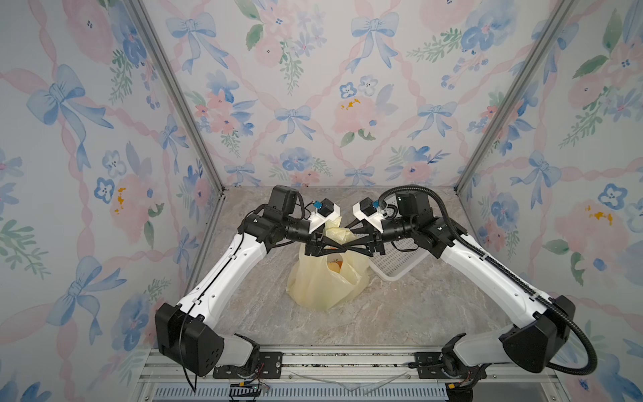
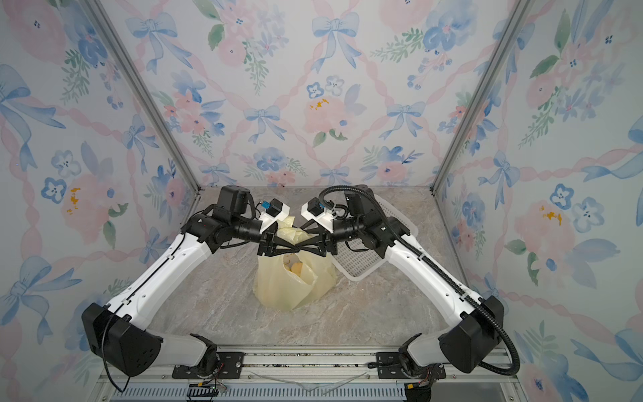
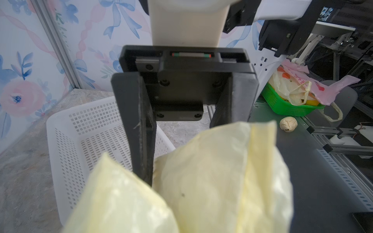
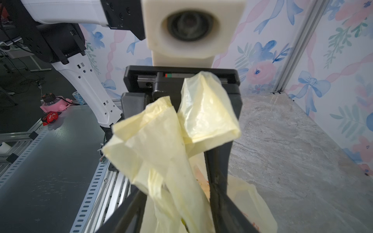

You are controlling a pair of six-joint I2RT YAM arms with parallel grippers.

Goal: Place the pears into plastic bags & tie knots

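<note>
A pale yellow plastic bag [image 1: 321, 291] stands mid-table, its mouth parted at the front. Through that gap shows a yellow-orange pear [image 1: 333, 266]; any others are hidden. My left gripper [image 1: 337, 247] and right gripper [image 1: 349, 245] meet over the bag's top, their dark fingers crossing. In the left wrist view, the right gripper's fingers [image 3: 134, 124] stand apart, with bag plastic [image 3: 209, 167] bulging over the tips. In the right wrist view, bag plastic rises in front of the left gripper, whose fingers [image 4: 219, 167] are spread; plastic hides much between them.
A white perforated basket [image 1: 395, 268] sits to the right of the bag, partly under the right arm. Beyond the table edge are a green basket [image 3: 289, 101] of bags and a pale round object [image 3: 288, 124]. Table left and front right is clear.
</note>
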